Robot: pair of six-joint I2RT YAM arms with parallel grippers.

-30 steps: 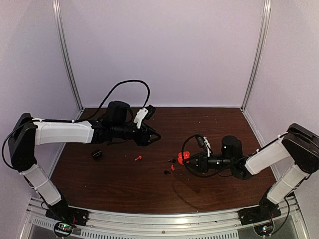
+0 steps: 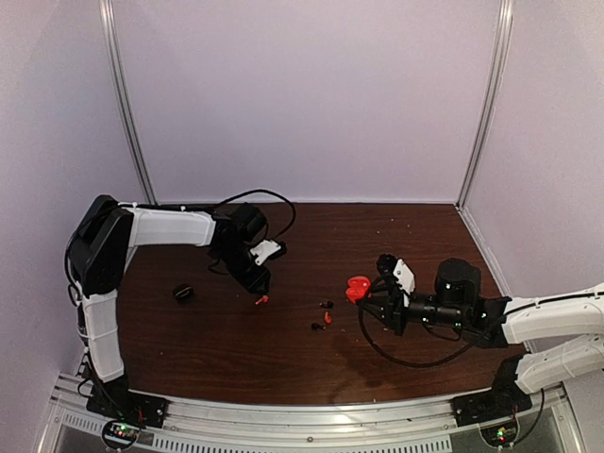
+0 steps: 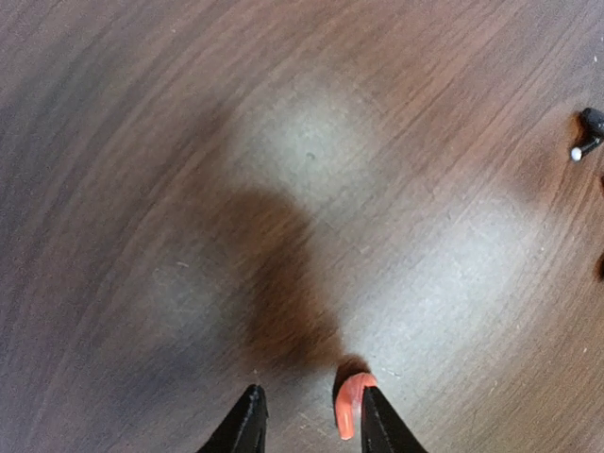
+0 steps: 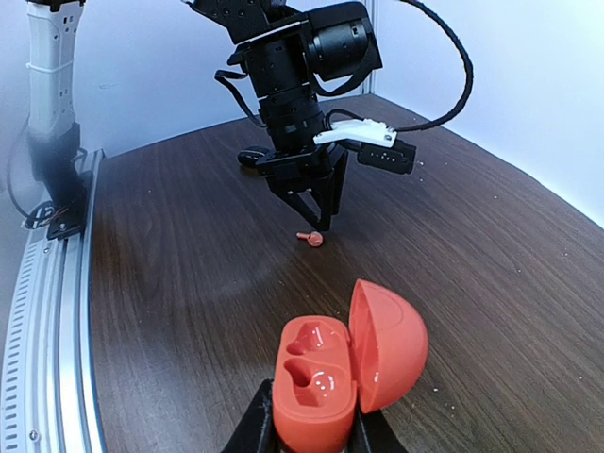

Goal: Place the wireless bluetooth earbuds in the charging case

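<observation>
The red charging case (image 4: 316,363), lid up and tilted, is clasped in my right gripper, clear of the table. Shaped hollows show inside it; I cannot tell whether any holds an earbud. In the left wrist view a red earbud (image 3: 349,404) lies on the table, close to the inner side of the right-hand finger (image 3: 379,425). My left gripper points down over it, its fingers apart and not closed on it. From the top view, that earbud (image 2: 262,300) sits just beyond the left fingertips, and another red earbud (image 2: 327,318) lies near the middle.
Small black earbuds (image 2: 317,327) lie close around the middle red one, one of them (image 3: 590,132) at the left wrist view's right edge. A black case (image 2: 183,293) rests at the left. Table with a few small earbuds on it separates the two arms.
My left gripper has swung left and tipped down to the red earbud. The right arm drew back to the right with the case, whose lid shows more open from above.
</observation>
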